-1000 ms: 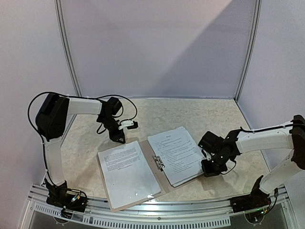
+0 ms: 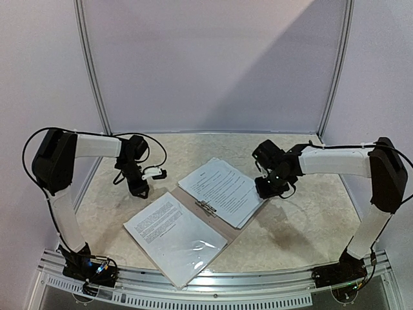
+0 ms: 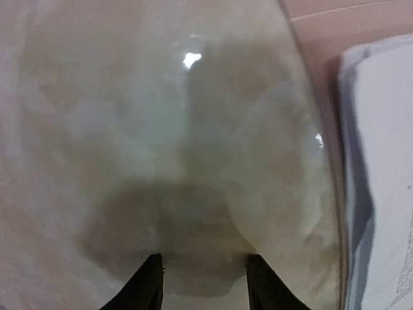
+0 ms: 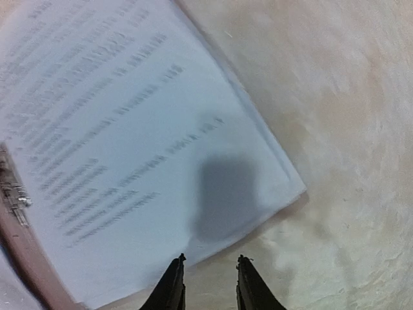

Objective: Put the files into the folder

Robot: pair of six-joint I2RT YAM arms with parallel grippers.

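Observation:
The brown folder (image 2: 249, 220) lies open and slanted on the table. On its right half rests a stack of printed white papers (image 2: 222, 187) beside a metal clip (image 2: 206, 208). Its left half carries a printed sheet under a glossy clear cover (image 2: 174, 236). My left gripper (image 2: 139, 193) is off the folder's upper left side; in the left wrist view only bare table shows between its parted fingers. My right gripper (image 2: 261, 192) is at the right corner of the papers. Its fingers (image 4: 171, 285) stand apart, with bare table between them in the right wrist view.
The pale table (image 2: 297, 226) is clear to the right of the folder and behind it. The folder's lower left corner reaches the metal rail (image 2: 258, 278) at the front. Walls close in the sides and back.
Over the last second the folder has turned counterclockwise, its right side moving away from the front. My right gripper has moved back and left; my left gripper has moved left, clear of the folder.

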